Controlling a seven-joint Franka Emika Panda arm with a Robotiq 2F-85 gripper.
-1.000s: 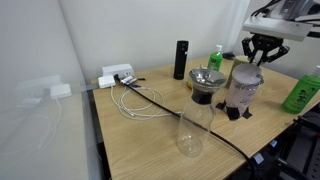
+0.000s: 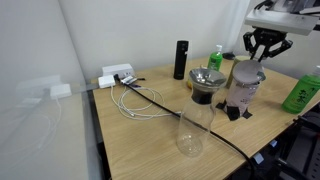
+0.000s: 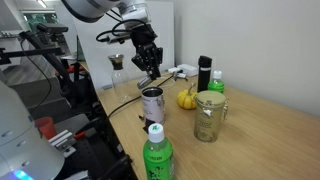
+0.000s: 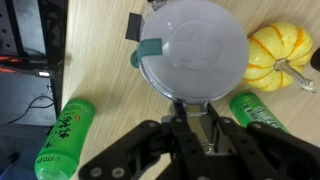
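A pale, round lid-like disc fills the upper middle of the wrist view. My gripper meets its near edge with the fingers close together, shut on that edge. In exterior view 1 the disc appears at the mouth of a pale canister, with my gripper just above. From the other side, the gripper hangs over the canister, whose dark rim shows. Whether the disc still touches the rim is hard to tell.
Nearby stand a yellow pumpkin, green bottles and a tan jar. A glass carafe with a metal top stands beside the canister. A black cable crosses the table; its left front is clear.
Across the exterior frames the gripper shifts only slightly near the canister's top. The canister, carafe and other objects stay in place.
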